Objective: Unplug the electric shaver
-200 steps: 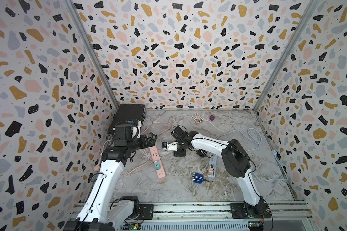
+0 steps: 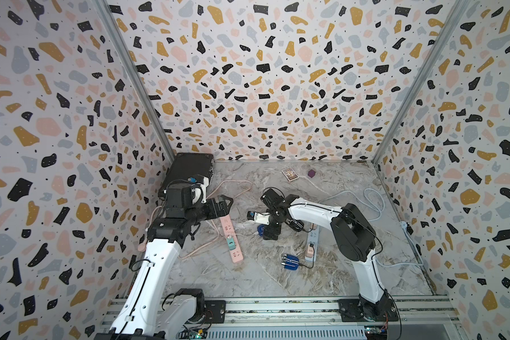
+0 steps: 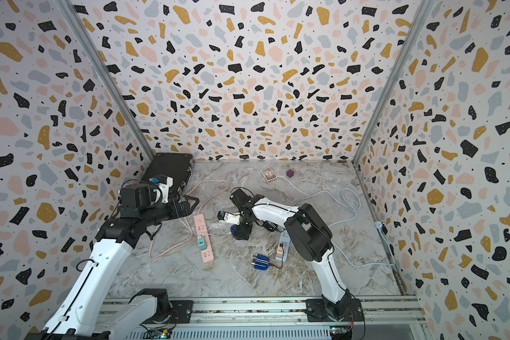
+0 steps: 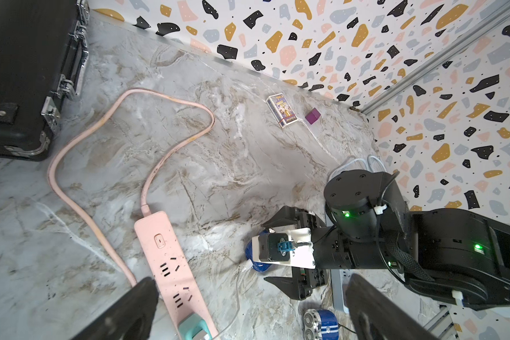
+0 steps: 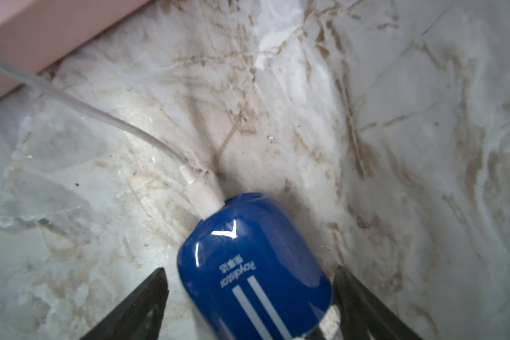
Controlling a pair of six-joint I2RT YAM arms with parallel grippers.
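Observation:
A glossy blue shaver (image 5: pixel 253 269) lies on the marble table, a white cable plug (image 5: pixel 204 192) in its end. My right gripper is low over it, fingers apart on either side of the body; whether they touch it is unclear. My left gripper (image 2: pixel 221 206) is raised at the left above the pink power strip (image 4: pixel 167 260), open and empty.
Another blue shaver (image 2: pixel 289 261) with a dark cable lies at the front, by a light-blue power strip (image 2: pixel 312 240). A black case (image 4: pixel 22 73) stands back left; a card box (image 4: pixel 281 110) and purple cube (image 4: pixel 312 115) lie at the back.
My right arm has moved right and toward the front, uncovering part of the blue shaver in the top left view. The left arm stays where it was.

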